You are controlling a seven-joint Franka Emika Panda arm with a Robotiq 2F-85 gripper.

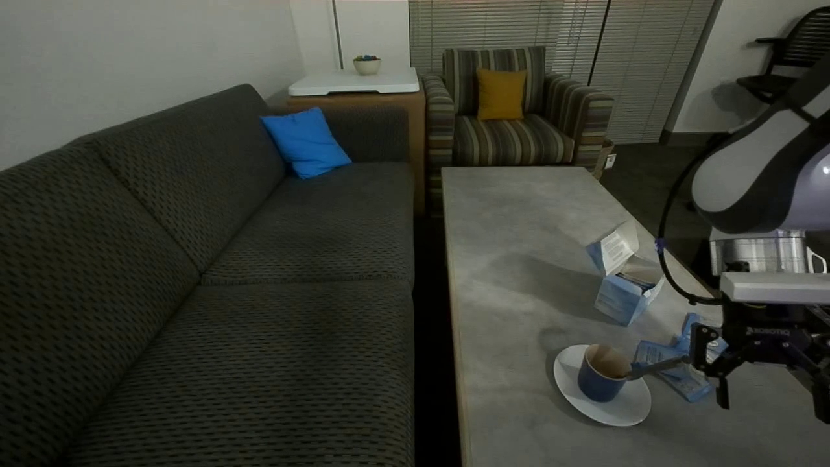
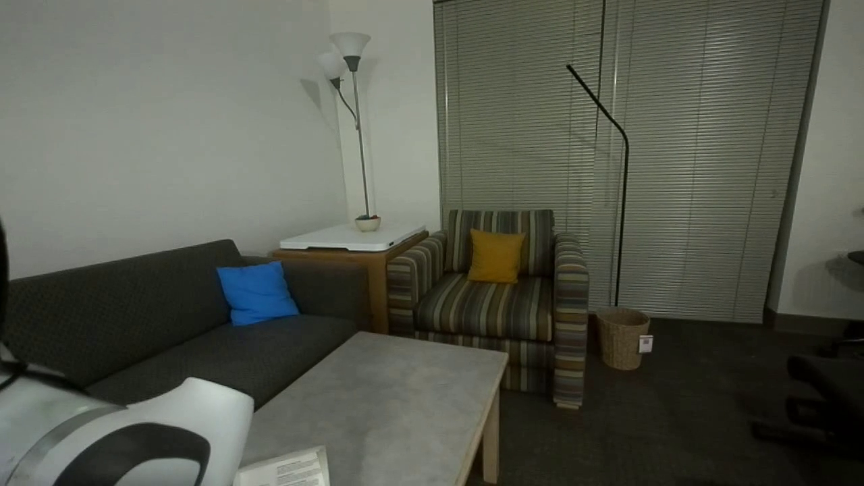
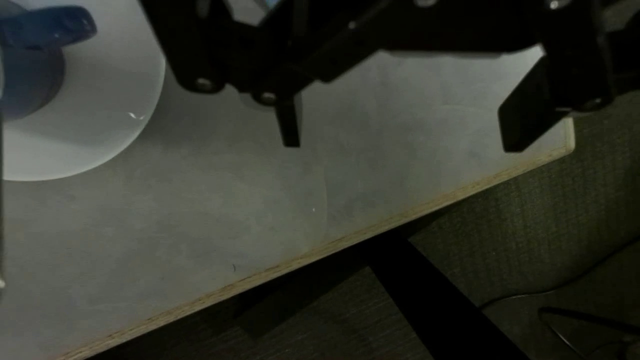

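A blue mug (image 1: pixel 600 383) with a pale inside stands upright on a white saucer (image 1: pixel 572 394). A long dark handle (image 1: pixel 657 367) juts from its right side toward the gripper. Blue packets (image 1: pixel 685 383) lie behind it, partly covered by my gripper (image 1: pixel 772 398). That gripper is open above the table's right part, with nothing between its fingers. In the wrist view the gripper hangs over bare tabletop near the edge. The mug (image 3: pixel 30 84) and saucer (image 3: pixel 114 129) are off to the left there, cut by the frame.
An open blue and white box (image 1: pixel 622 297) stands farther back on the grey table (image 1: pixel 506 233). A dark sofa (image 1: pixel 311 350) runs along the left. The table's left and far parts are otherwise clear. The wrist view shows its wooden edge (image 3: pixel 300 259).
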